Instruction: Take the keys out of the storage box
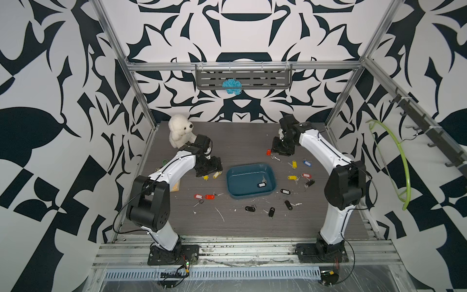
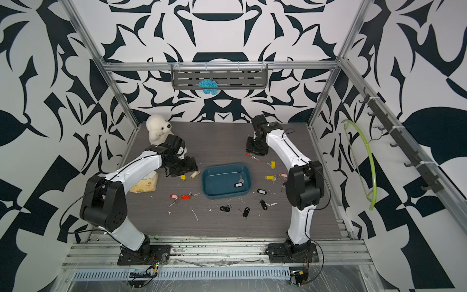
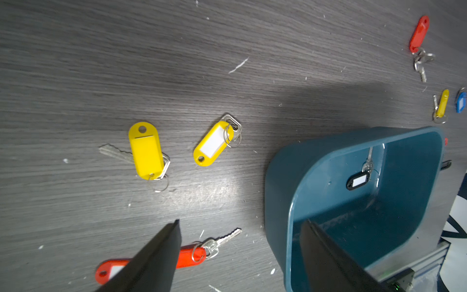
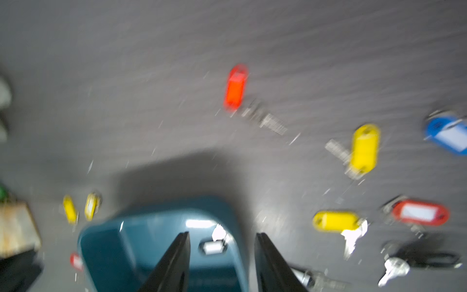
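Observation:
The teal storage box (image 1: 243, 195) stands mid-table with one black-tagged key (image 1: 261, 184) inside on its floor. In the right wrist view, my right gripper is open above the box's right end, its fingers well apart. A red-tagged key (image 4: 236, 87) lies on the table behind the box, clear of those fingers. My left gripper is open too, empty, over the table to the left of the box. Below it are a yellow tag (image 3: 147, 151), a second yellow tag (image 3: 209, 148) and a red tag (image 3: 190, 258) with its key.
Several tagged keys lie right of the box, among them a blue tag (image 1: 307, 163) and a yellow tag (image 1: 294, 165). Black tags (image 1: 271, 212) lie in front. A white plush toy (image 1: 180, 130) sits at the back left. The back middle of the table is otherwise bare.

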